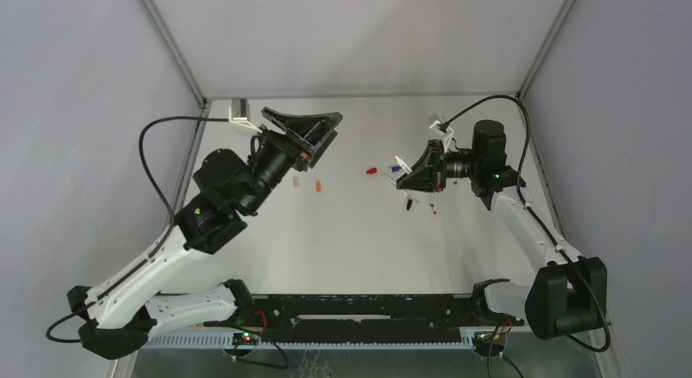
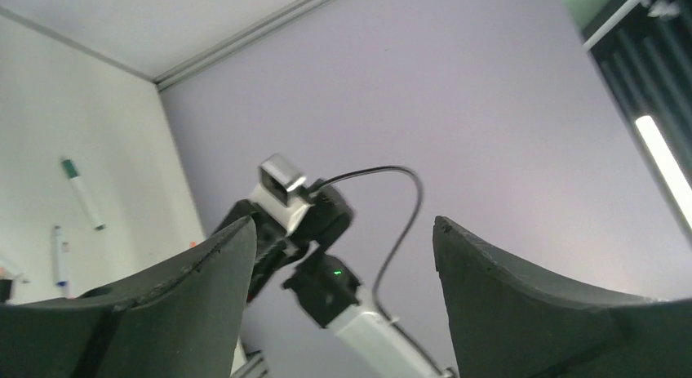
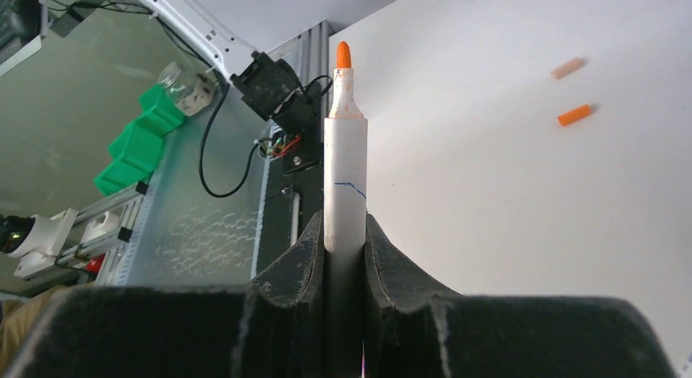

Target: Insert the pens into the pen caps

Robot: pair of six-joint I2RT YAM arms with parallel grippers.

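My right gripper is shut on a white pen [image 3: 345, 174] with an orange tip, held tip-outward; in the top view it sits right of centre over the table. My left gripper is raised at the upper left, its fingers apart with nothing between them. An orange cap [image 3: 574, 115] and a paler cap [image 3: 567, 68] lie on the table left of centre; a red cap [image 1: 371, 171] lies near the middle. In the left wrist view a green-tipped pen [image 2: 83, 194] and other pens lie on the table.
The white table [image 1: 310, 247] is clear in front. Several pens and caps cluster under the right gripper. Side walls and a back wall enclose the table; a black rail runs along its front edge.
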